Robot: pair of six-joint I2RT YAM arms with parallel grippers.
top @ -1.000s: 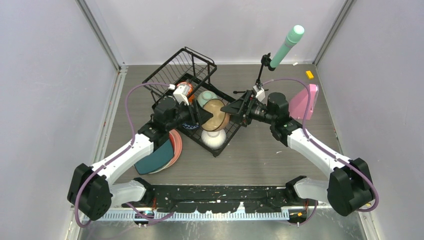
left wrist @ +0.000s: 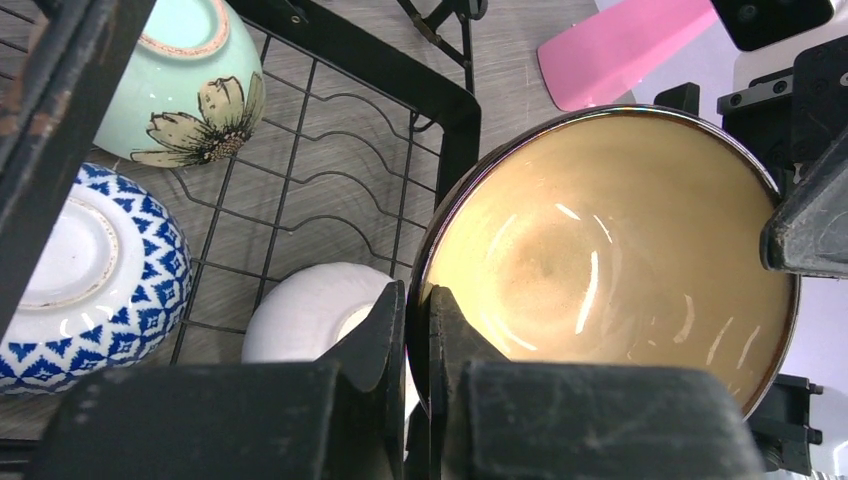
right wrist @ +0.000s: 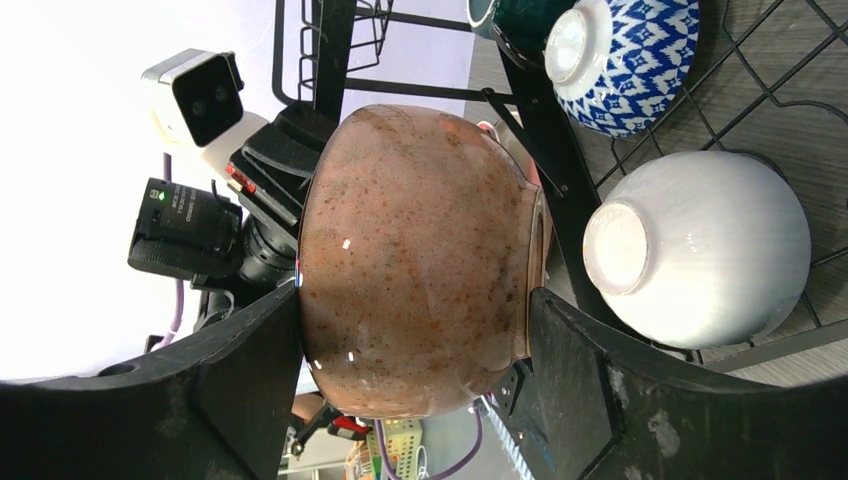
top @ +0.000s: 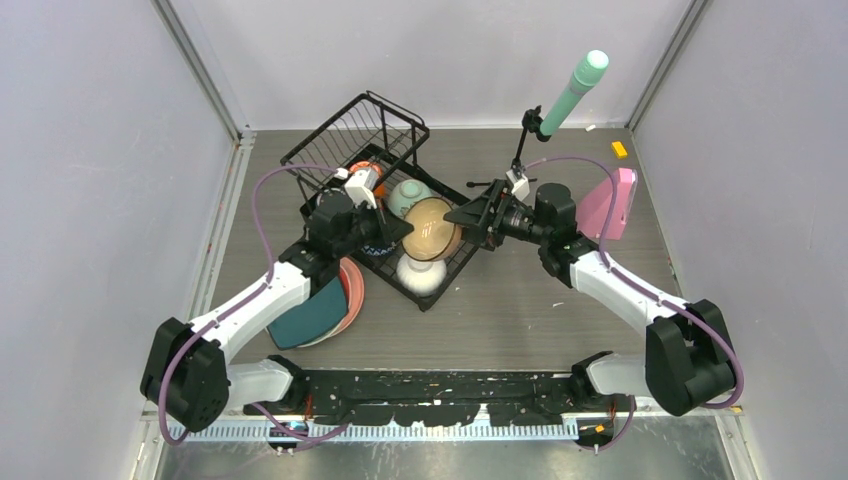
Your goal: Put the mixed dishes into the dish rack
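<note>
A tan speckled bowl [top: 428, 228] is held up over the black dish rack [top: 455, 273] between both grippers. In the left wrist view, my left gripper is shut on its rim, seen from the inside [left wrist: 600, 240]. My right gripper is around its outside [right wrist: 420, 250], fingers at either side; whether they still grip it is unclear. In the rack sit a white bowl [right wrist: 720, 250], a blue-patterned bowl [right wrist: 625, 65] and a mint flowered bowl [top: 410, 192].
Plates, including a dark teal one [top: 305, 318], lie left of the rack's front. A pink object [top: 609, 205] stands at the right, and a mint tube [top: 565, 100] on a stand behind. The table at front right is clear.
My left gripper's fingers have closed on the bowl's rim. The right arm's base joints have shifted slightly, with the bowl staying nearly in place.
</note>
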